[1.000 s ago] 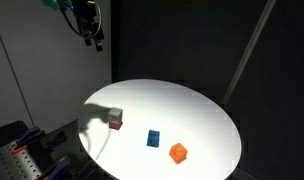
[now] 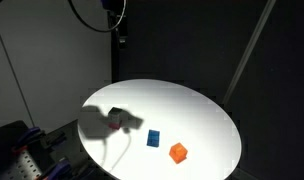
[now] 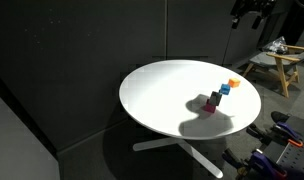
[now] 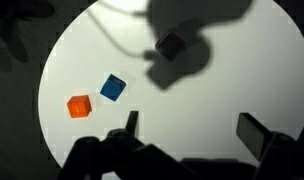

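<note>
An orange cube [image 2: 178,153] and a blue cube [image 2: 153,138] rest apart from each other on the white oval table [image 2: 207,125]. Farther left in exterior view 1, a grey cube [image 2: 115,113] stands on a red block [image 2: 114,125]. From above, the wrist view shows the grey cube as a dark square [image 4: 170,45] in shadow, with the orange cube [image 4: 79,106] and blue cube [image 4: 113,87] to its left. High over the table, clear of every block, my gripper is open and empty, its fingers wide apart.
The table's far side [image 3: 142,85] is bare in exterior view 2. A wooden chair [image 3: 277,65] stands beyond the table on the right. Dark equipment [image 2: 37,150] sits on the floor by the table's left side.
My gripper has moved rightward in exterior view 1, staying high. Its shadow now spreads across the table around the grey cube. The blocks have not moved.
</note>
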